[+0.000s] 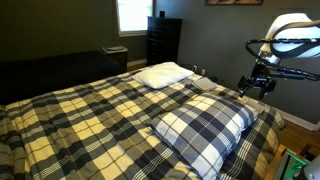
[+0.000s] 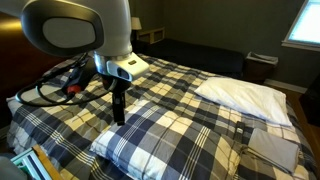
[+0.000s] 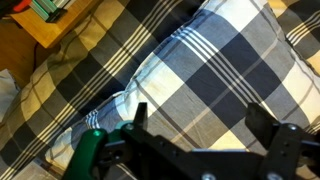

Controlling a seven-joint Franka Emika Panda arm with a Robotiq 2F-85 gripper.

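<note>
A plaid pillow in dark blue and white lies on a bed with a plaid blanket. In the wrist view the same pillow fills the middle, below my gripper. The fingers stand open, wide apart, with nothing between them. From the second exterior view, my gripper hangs above the pillow's near left part, apart from the cloth as far as I can tell. The first exterior view has my gripper over the bed's right side.
A white pillow lies farther back on the bed, with a flat grey-white item beside it. A dark dresser and a small side table stand at the far wall. Wooden floor shows at the right.
</note>
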